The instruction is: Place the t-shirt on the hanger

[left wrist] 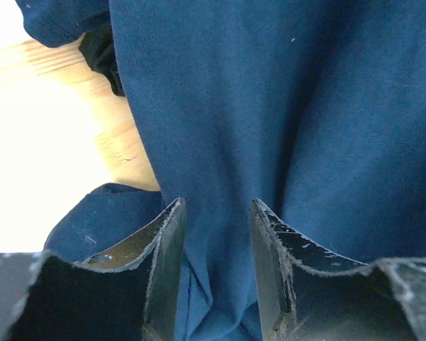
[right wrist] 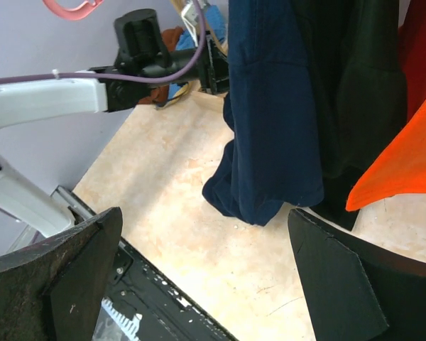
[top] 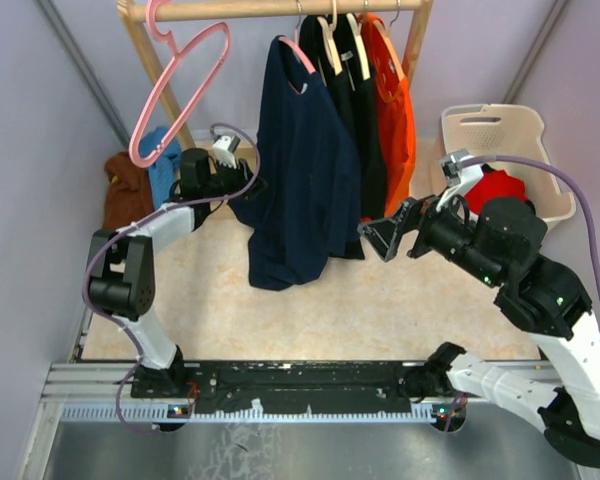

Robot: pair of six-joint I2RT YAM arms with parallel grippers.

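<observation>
The navy t shirt [top: 300,180] hangs on a pink hanger [top: 298,54] under the rail, its lower part draping down over the floor. At the garment's left side, my left gripper has its fingers apart. Navy cloth [left wrist: 213,128] fills the left wrist view beyond the fingertips and shows through the gap; no grip on it is visible. My right gripper is open and empty, standing off to the right of the navy shirt. From the right wrist view, the shirt [right wrist: 277,121] hangs beyond the fingertips.
An empty pink hanger [top: 185,85] hangs at the rail's left. Black garments [top: 365,130] and an orange one [top: 395,130] hang right of the navy shirt. A cream basket [top: 495,120] stands back right, brown cloth [top: 133,190] back left. The front floor is clear.
</observation>
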